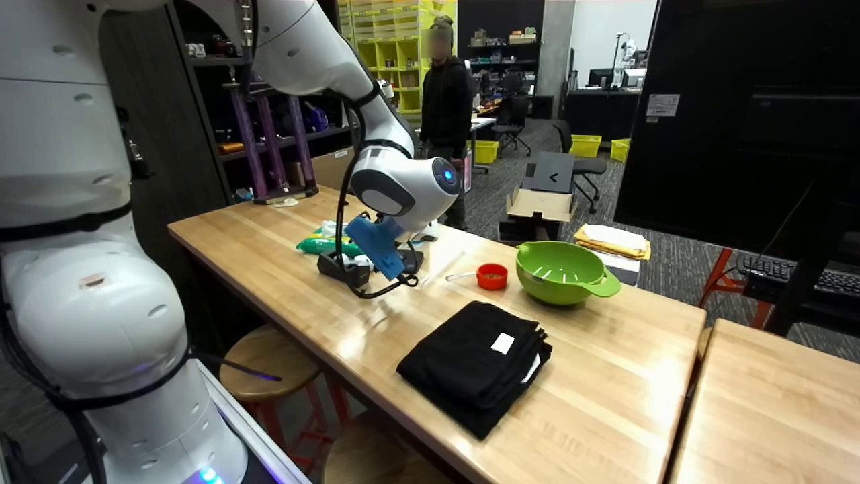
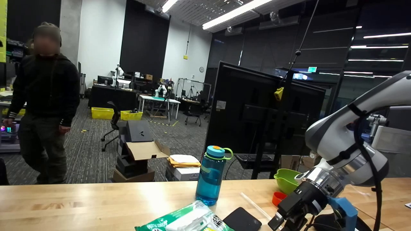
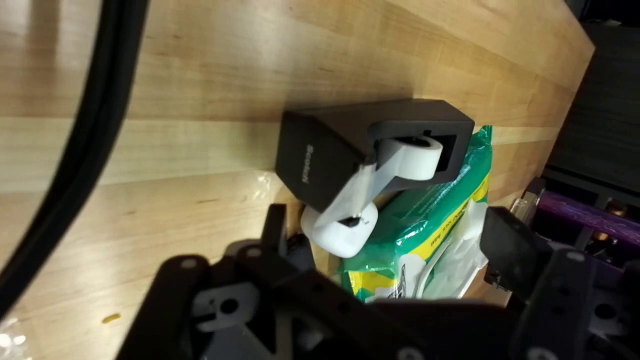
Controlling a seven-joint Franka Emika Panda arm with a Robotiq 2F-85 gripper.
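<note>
My gripper is open in the wrist view, its dark fingers set wide apart with nothing held. Between and beyond them lie a small white rounded object and a green and yellow wipes packet. A black tape dispenser with a white roll sits just past the white object, its tape strip crossing over it. Exterior view 1 has the dispenser beside my lowered arm; the blue bracket hides the fingers there. In exterior view 2 the packet lies left of the gripper.
A blue bottle stands behind a flat black object. Further along are a red measuring cup, a green colander and folded black cloth. The table's near right part is clear. A person stands behind the table.
</note>
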